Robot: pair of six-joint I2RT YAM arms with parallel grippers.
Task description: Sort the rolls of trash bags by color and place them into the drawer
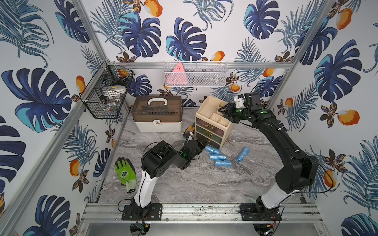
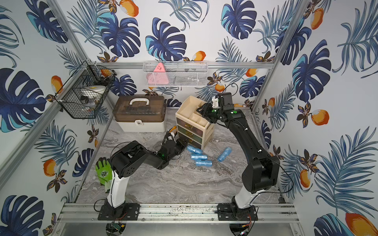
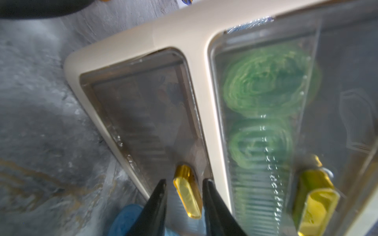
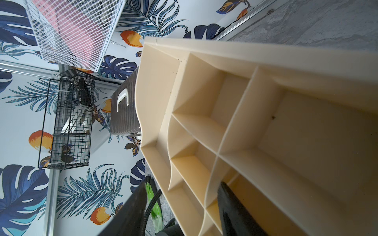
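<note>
A cream drawer organizer stands at the back middle; green rolls show through its middle drawer front. My left gripper is part open in front of the bottom drawer's gold handle, fingers either side of its lower part; contact is unclear. Four blue rolls lie loose on the table before and right of the organizer. My right gripper is part open over the organizer's divided top tray, with no object visible between its fingers.
A lidded box stands left of the organizer. A green glove lies at front left. Wire baskets hang on the walls. The front of the table is otherwise clear.
</note>
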